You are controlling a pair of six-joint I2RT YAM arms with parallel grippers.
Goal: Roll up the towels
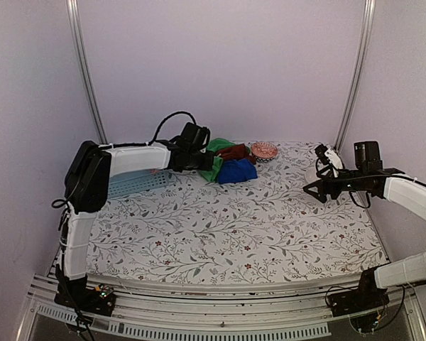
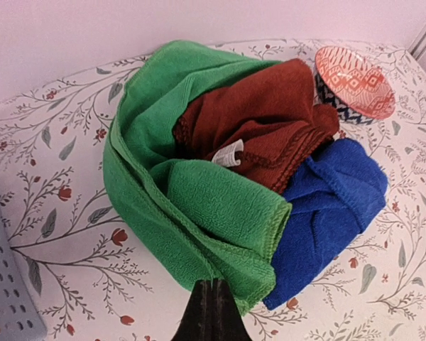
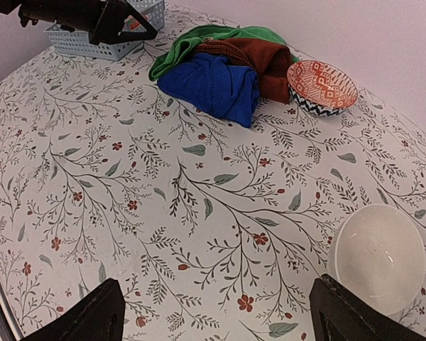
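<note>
A green towel (image 2: 192,206) lies loosely bunched near the back wall, one part folded over. My left gripper is shut, its tips at the towel's near edge in the left wrist view. Whether any cloth is between them cannot be made out. A crumpled dark red towel (image 2: 255,117) with a white tag rests against the green one. Beside them, a folded blue towel (image 2: 330,213) lies on the right. Far from the towels, on the table's right side, my right gripper stands open and empty.
Behind the towels to the right is a red-patterned bowl (image 3: 321,84). A white round object (image 3: 380,256) stands near the right gripper. At the left, a light blue perforated basket (image 1: 138,183) sits partly under the left arm. The flowered tabletop (image 1: 220,227) is clear in the middle and front.
</note>
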